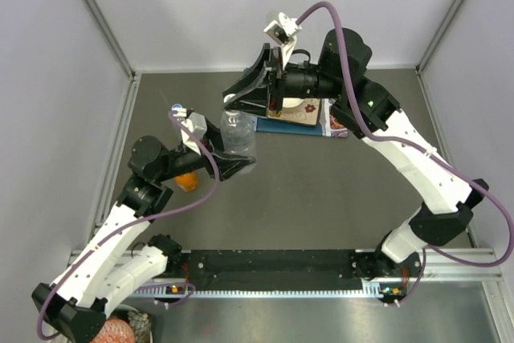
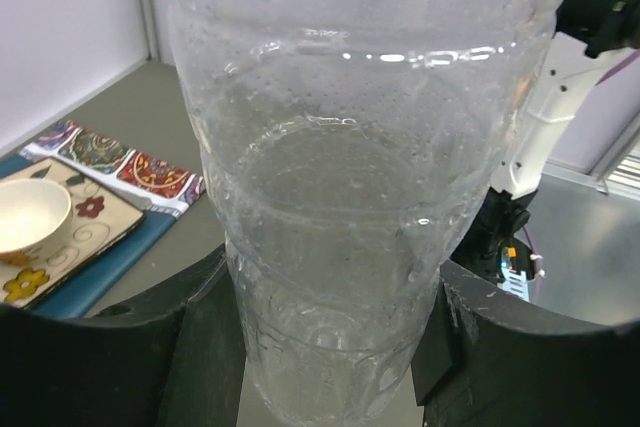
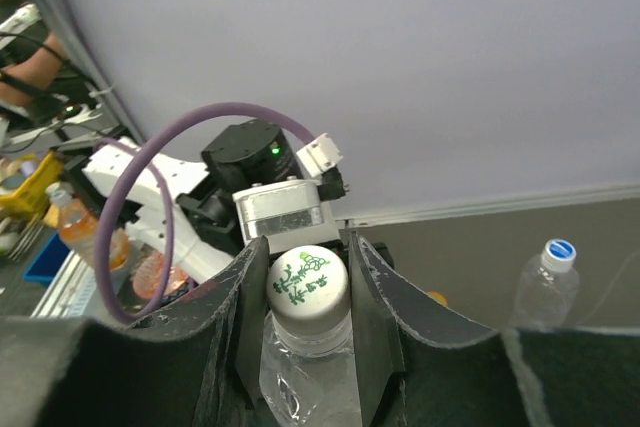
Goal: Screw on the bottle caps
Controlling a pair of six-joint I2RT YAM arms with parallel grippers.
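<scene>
A clear plastic bottle (image 1: 238, 136) is held upright between the arms. My left gripper is shut on its body, which fills the left wrist view. Above it, my right gripper is shut on the white cap (image 3: 306, 284) with green print at the bottle's top. Whether the cap is threaded on cannot be told. A second bottle (image 3: 545, 292) with a blue-marked white cap stands behind the left arm, seen in the right wrist view.
A patterned plate (image 2: 100, 227) with a bowl (image 2: 30, 215), on a blue mat with printed cloth, lies at the back. An orange object (image 1: 186, 182) sits by the left arm. The middle front of the table is clear.
</scene>
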